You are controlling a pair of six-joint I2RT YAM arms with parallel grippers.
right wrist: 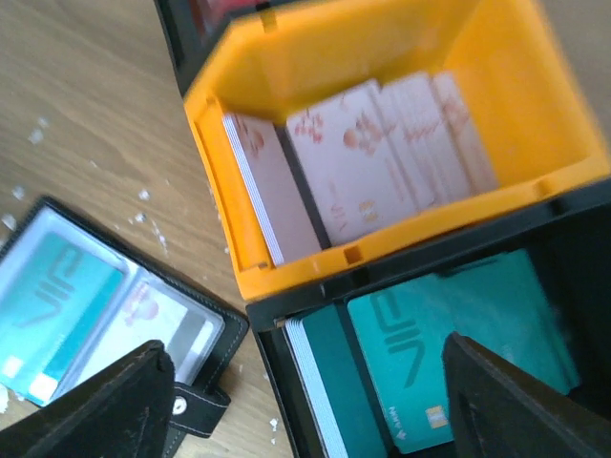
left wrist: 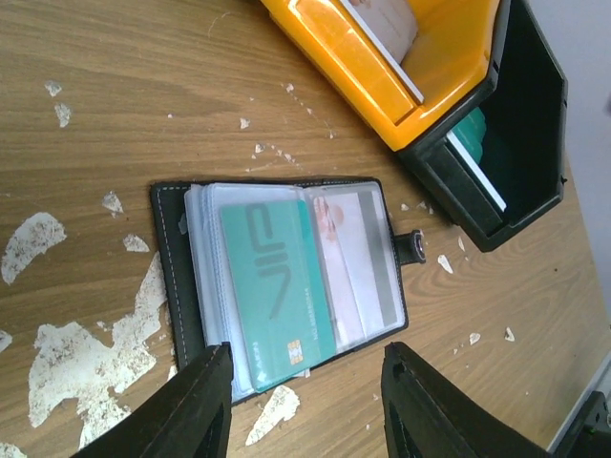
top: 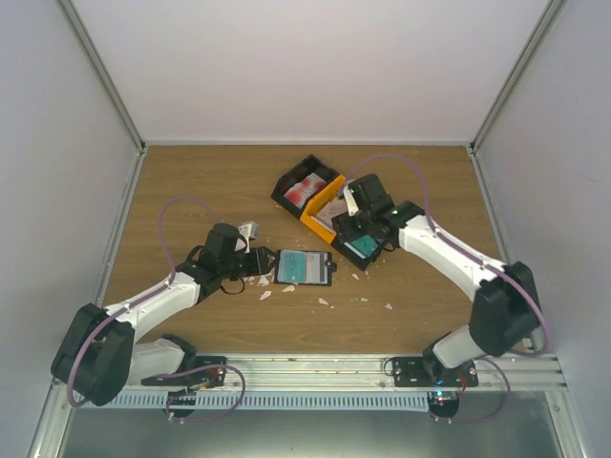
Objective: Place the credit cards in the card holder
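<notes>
The card holder (left wrist: pixel 173 277) lies open and flat on the table, its clear sleeves spread. A teal card (left wrist: pixel 277 286) shows in one sleeve and a white card with pink marks (left wrist: pixel 353 262) in the sleeve beside it. My left gripper is parted at the holder's near edge, with nothing between its fingers. Open and empty, my right gripper hangs over the boxes. Teal cards (right wrist: pixel 410 343) stand in the black box below it, and white cards with pink prints (right wrist: pixel 348 157) stand in the yellow box.
Another black box (top: pixel 281 195) with red-and-white cards (top: pixel 305 190) adjoins the yellow box (top: pixel 315 225) at the back. Pale flakes (left wrist: pixel 81 367) mark the wood around the holder. The table's left and right sides are clear.
</notes>
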